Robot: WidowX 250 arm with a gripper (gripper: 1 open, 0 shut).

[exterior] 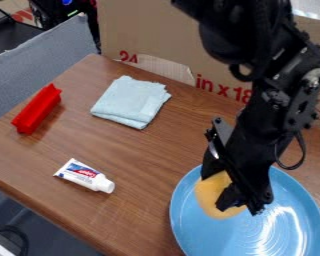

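My black gripper (236, 180) reaches down over the blue plate (203, 230) at the lower right, shut on a yellow object (212, 193), which it holds over the plate's upper left part. Whether the object rests on the plate or is lifted clear is hard to tell.
A folded pale blue cloth (129, 100) lies at the back middle, a red object (37, 108) near the left edge, and a toothpaste tube (85, 176) left of the plate. A cardboard box (149, 30) stands behind. The middle of the wooden table is clear.
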